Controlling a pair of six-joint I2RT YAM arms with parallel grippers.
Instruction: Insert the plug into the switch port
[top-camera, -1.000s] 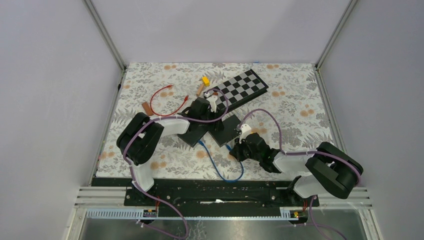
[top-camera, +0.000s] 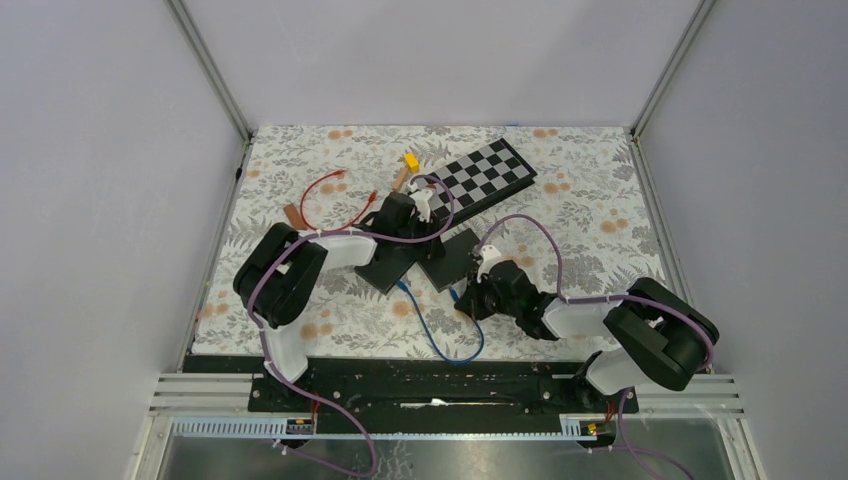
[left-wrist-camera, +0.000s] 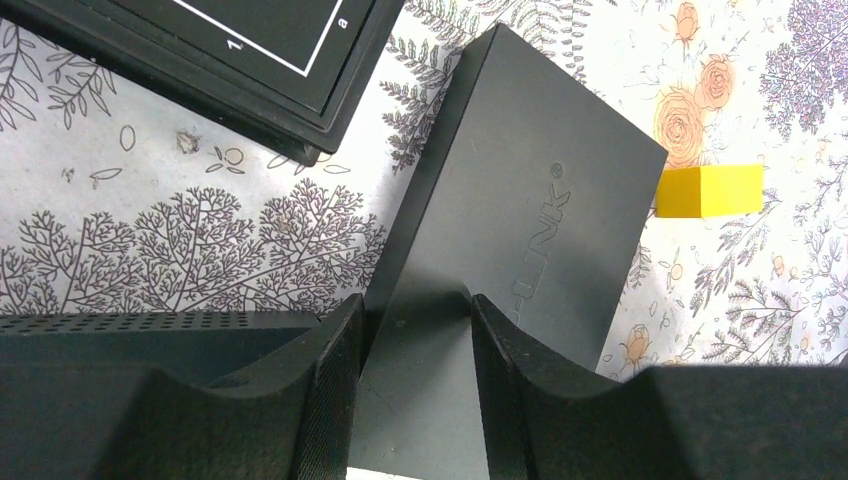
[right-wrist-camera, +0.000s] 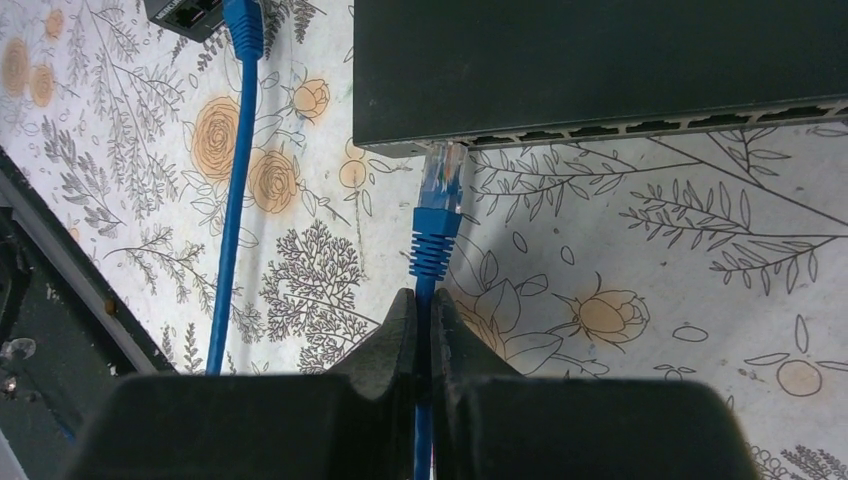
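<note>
The blue cable's clear plug (right-wrist-camera: 442, 180) points at the port edge of the black switch (right-wrist-camera: 600, 70), at that edge's left end. Its tip meets the edge in the right wrist view; how far it sits inside a port cannot be told. Just behind the plug's blue boot, my right gripper is shut on the cable. Over the same switch, seen as a dark box with a raised logo (left-wrist-camera: 540, 240), my left gripper is part open. One finger is by the box's side edge, the other over its top face.
Another black switch (top-camera: 385, 270) lies to the left, with the cable's other end (top-camera: 403, 286) at it. A checkered board (top-camera: 485, 178) and a yellow block (top-camera: 411, 161) are behind. A red cable (top-camera: 308, 200) lies at left. The table's right side is clear.
My right gripper has shifted slightly left in the top view, carrying the cable with it. The left arm looks almost unmoved.
</note>
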